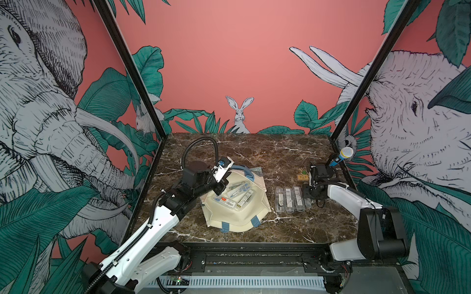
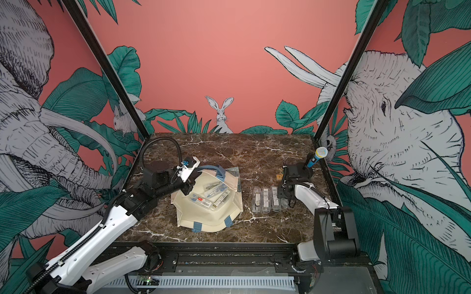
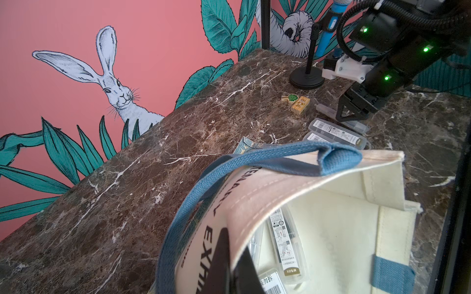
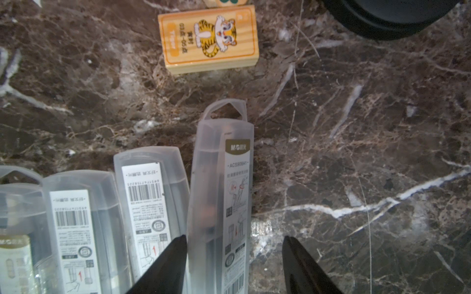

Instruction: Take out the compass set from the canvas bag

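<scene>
The cream canvas bag [image 1: 235, 220] lies with its mouth wide, and several clear compass cases [image 3: 284, 240] are inside it. My left gripper is shut on the bag's rim, one dark finger on either side of the canvas. Right of the bag, a clear compass set case [image 4: 220, 205] stands tilted partly on its side, its label facing up and right. My right gripper is open around that case; the left finger [image 4: 169, 267] is close to it, and a gap shows before the right one. The case's lower end is cut off in the right wrist view.
More cases, including a labelled case [image 4: 149, 205], lie in a row just left of the tilted one. Beyond them are a wooden tiger block [image 4: 208, 39] and a black stand base [image 4: 392, 14]. Marble table [image 4: 392, 147] to the right is bare.
</scene>
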